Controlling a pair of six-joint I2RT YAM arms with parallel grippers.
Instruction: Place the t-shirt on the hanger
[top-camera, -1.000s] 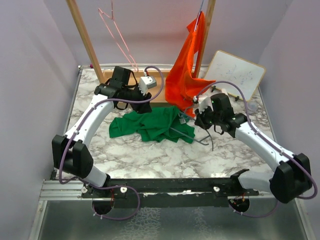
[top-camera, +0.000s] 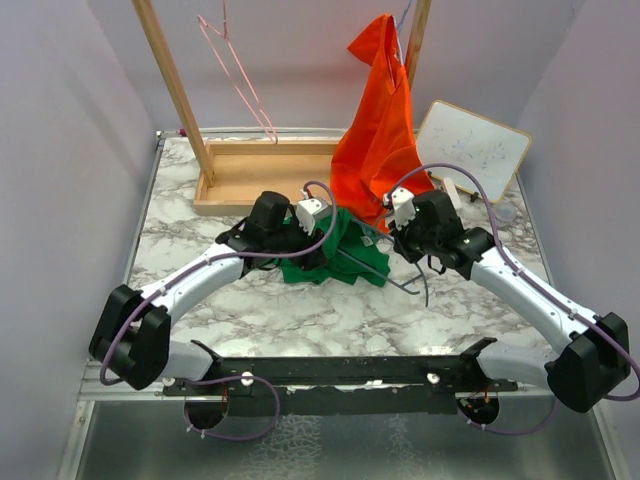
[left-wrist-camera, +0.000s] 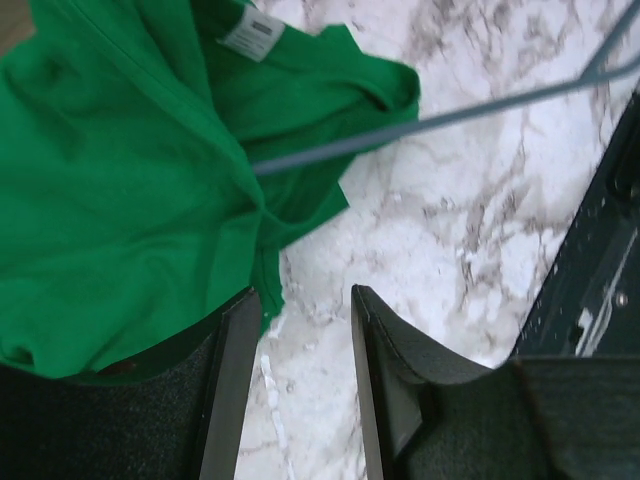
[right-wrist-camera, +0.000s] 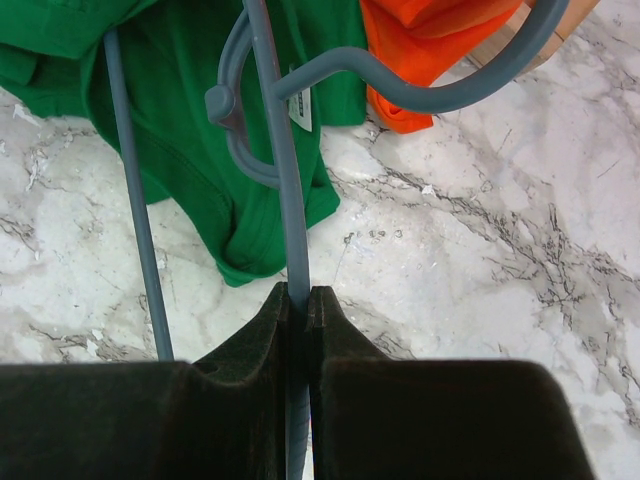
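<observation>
The green t-shirt (top-camera: 355, 260) lies crumpled on the marble table, seen also in the left wrist view (left-wrist-camera: 130, 180). A grey hanger (right-wrist-camera: 290, 220) has one bar running into the shirt's fabric (left-wrist-camera: 400, 130). My right gripper is shut on the hanger's bar. My left gripper (top-camera: 305, 255) hovers over the shirt's left part; in its wrist view the two fingers (left-wrist-camera: 225, 390) stand apart over the shirt's edge and bare table, with nothing between them.
An orange shirt (top-camera: 375, 110) hangs from a wooden rack (top-camera: 170, 80) behind, beside a pink hanger (top-camera: 240, 70). A wooden box base (top-camera: 250, 165) and a whiteboard (top-camera: 470, 145) stand at the back. The front of the table is clear.
My left gripper has moved down and toward the front over the green shirt. The right arm has shifted only slightly.
</observation>
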